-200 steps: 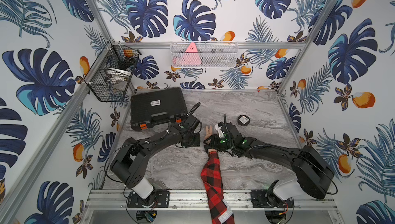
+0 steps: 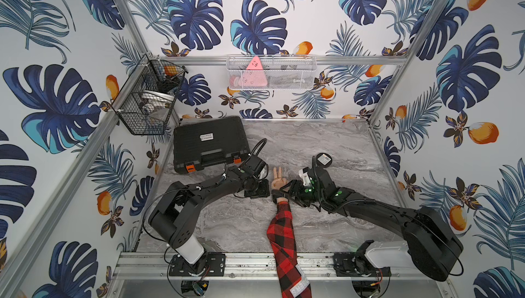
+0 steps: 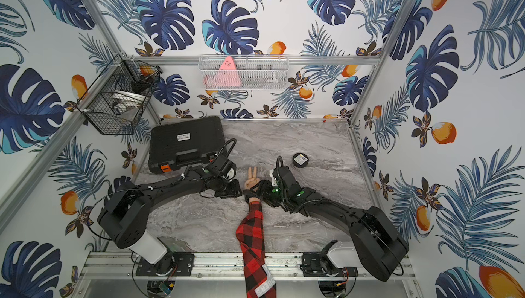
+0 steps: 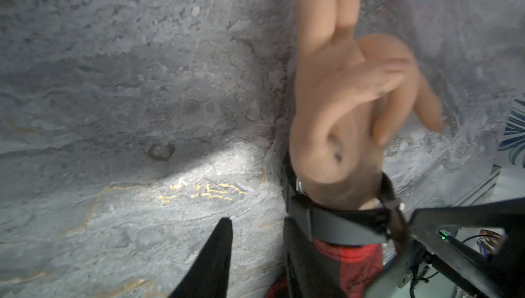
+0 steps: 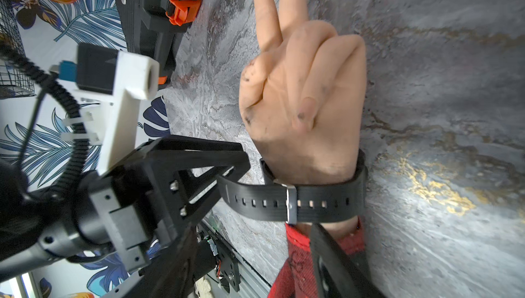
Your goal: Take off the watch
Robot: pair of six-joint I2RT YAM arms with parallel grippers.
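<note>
A black-strapped watch (image 2: 279, 194) circles the wrist of a model hand (image 5: 306, 95), which lies palm up in a red-and-black checked sleeve. In the right wrist view the strap (image 5: 328, 201) passes through a metal buckle (image 5: 291, 204); its free end points left, close to the left gripper's fingers (image 5: 227, 158). My left gripper is left of the wrist. A narrow gap separates its fingertips, with only table visible between them. On the other side, my right gripper stands open over the wrist, its fingers apart. The watch face is hidden underneath.
Behind the left arm lies a black case (image 2: 210, 142) with orange latches. A round black item (image 2: 323, 160) is at the back right. Both grippers are close together around the wrist; the table (image 2: 350, 139) is clear at the back right except for the round black item.
Over the last second, my right gripper has drawn away to the right. My left gripper has shifted a little to the right.
</note>
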